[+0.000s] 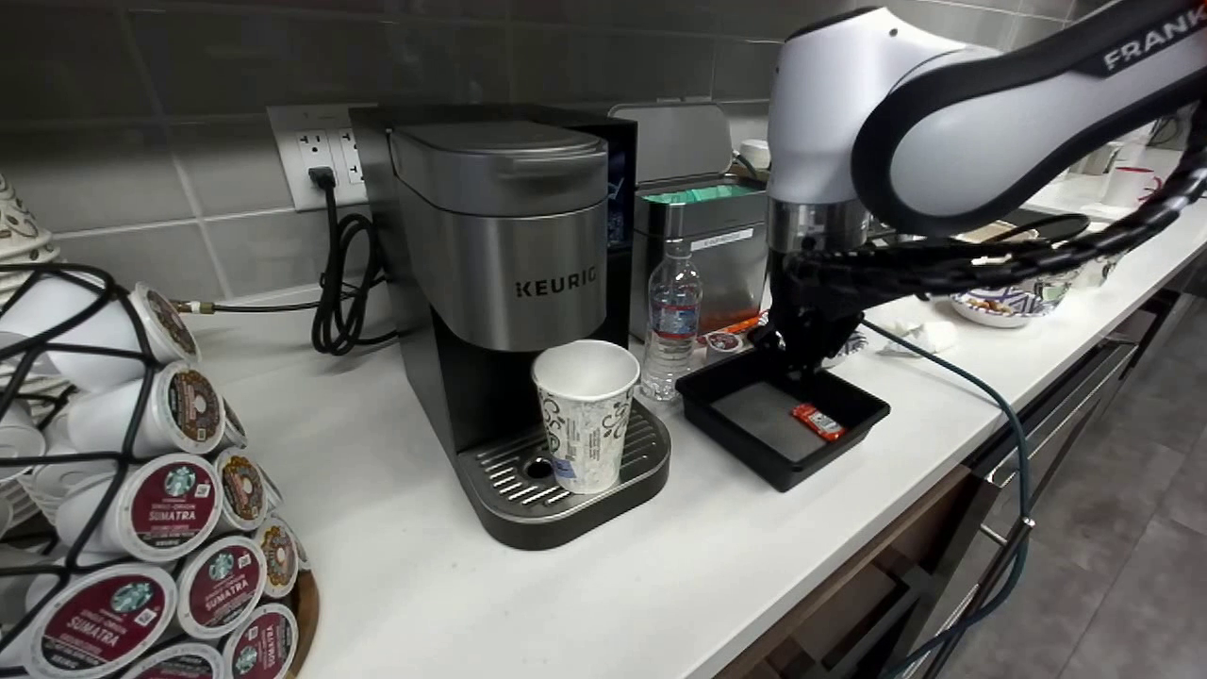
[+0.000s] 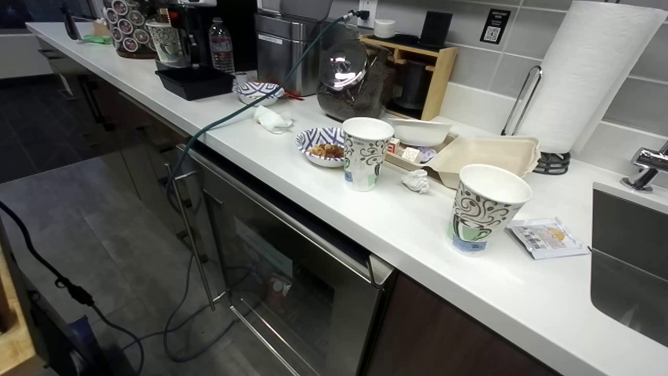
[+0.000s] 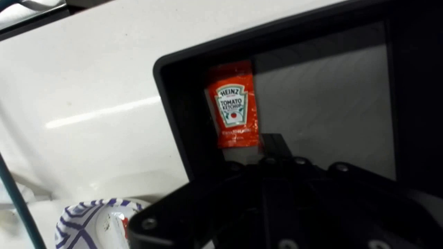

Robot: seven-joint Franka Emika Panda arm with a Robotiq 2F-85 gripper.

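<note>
A red Heinz ketchup packet (image 3: 232, 105) lies flat inside a black tray (image 3: 169, 112), close to one corner. Exterior view 1 also shows the packet (image 1: 818, 421) on the floor of the tray (image 1: 783, 479), near the side toward the counter's front edge. My gripper (image 1: 801, 368) points down above the tray, a little higher than the packet and back from it. Seen from the wrist, the gripper is shut, its fingertips by the packet's lower right corner in the picture. Nothing shows between them.
Left of the tray stand a water bottle (image 1: 673, 322) and a Keurig machine (image 1: 509, 226) with a paper cup (image 1: 585, 419) on it. A patterned bowl (image 3: 77, 224) sits beside the tray. A green cable (image 1: 1001, 413) crosses the counter edge. Front counter space is clear.
</note>
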